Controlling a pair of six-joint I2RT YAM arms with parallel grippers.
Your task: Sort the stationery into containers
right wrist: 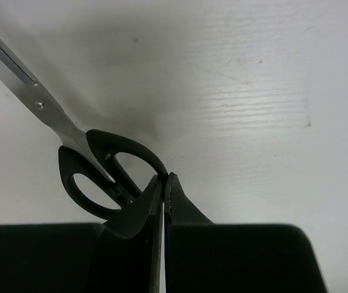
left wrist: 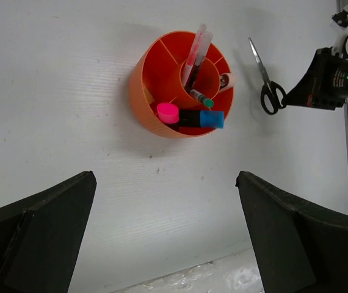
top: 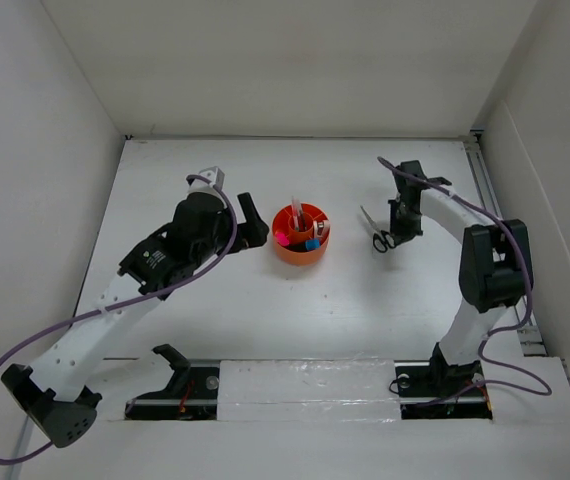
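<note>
Black-handled scissors [right wrist: 46, 110] hang from my right gripper, which is shut on the edge of one handle loop. Their metal blades point to the upper left in the right wrist view, and in the top view the scissors [top: 379, 240] appear slightly above the white table. An orange round holder [top: 298, 256] with inner walls stands left of them. Inside it are pens [left wrist: 199, 54], a pink-capped item [left wrist: 168, 112] and a blue-capped marker [left wrist: 212, 119]. Left of the holder, my left gripper is open, nothing between its fingers.
Bare white table [top: 275, 325] lies in front of the holder, and more free room is behind it. Walls close in the back and both sides. A clear plastic sheet [left wrist: 217, 278] covers the front edge.
</note>
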